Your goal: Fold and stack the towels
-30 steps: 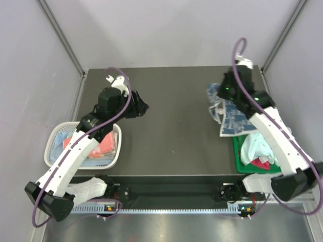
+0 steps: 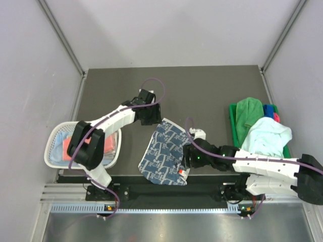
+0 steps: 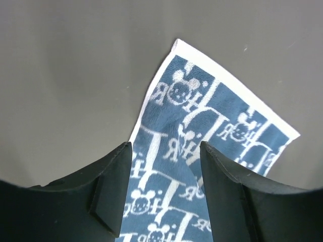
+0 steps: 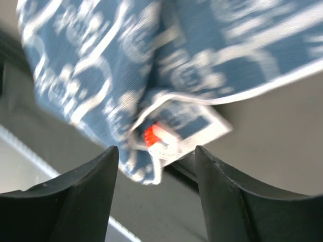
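Note:
A navy towel with white cartoon print lies crumpled at the table's front middle, partly over the edge. In the left wrist view its white-bordered corner lies flat beyond my open left gripper, which hovers by the towel's upper end. My right gripper is over the towel's right side, open; in the right wrist view a folded part with a red-and-white label lies just beyond its fingertips.
A white basket with folded towels stands at left. A green bin with green, white and other cloths stands at right. The back of the table is clear.
The right gripper has brought the navy towel from the right to the front middle and let it go. My left arm has moved rightward to the towel's upper end.

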